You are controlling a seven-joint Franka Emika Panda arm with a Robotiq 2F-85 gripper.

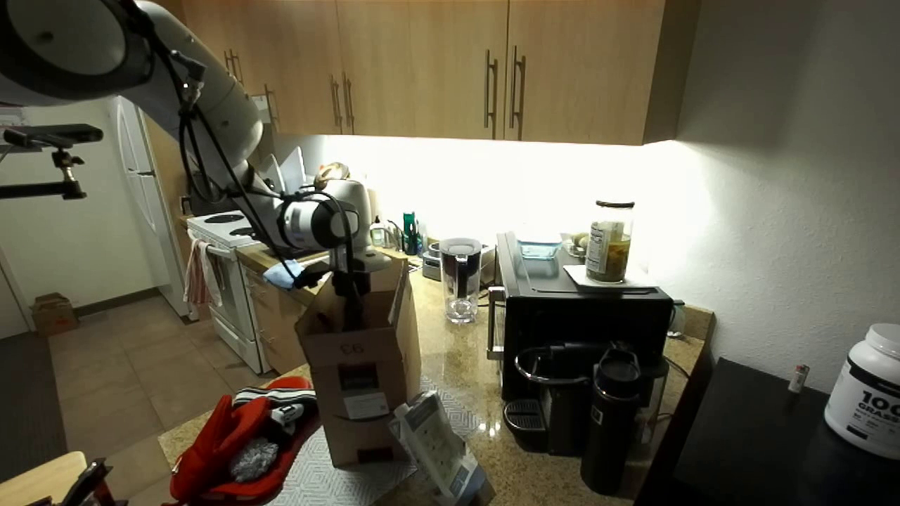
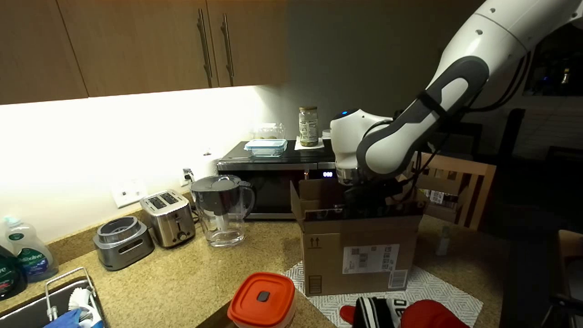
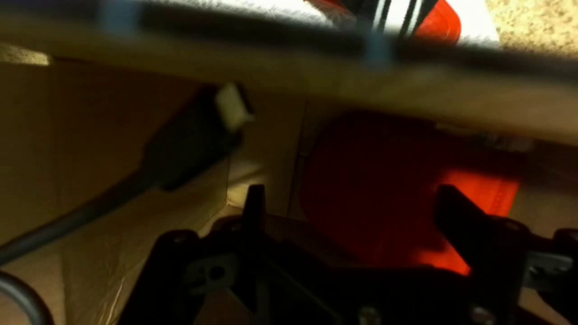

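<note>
A tall open cardboard box stands on the counter. My gripper reaches down into its top, fingers spread apart. In the wrist view a red item with a rounded edge lies inside the box, beyond and between my fingers. Nothing visible is gripped. A dark cable with a light metal-tipped plug shows at the left of that view. In exterior view 2 the box's near wall hides my fingertips.
Red oven mitts lie beside the box, and a small tilted package leans by its other side. A water pitcher, a black microwave and a red-lidded container stand nearby. Counter lies left of the box.
</note>
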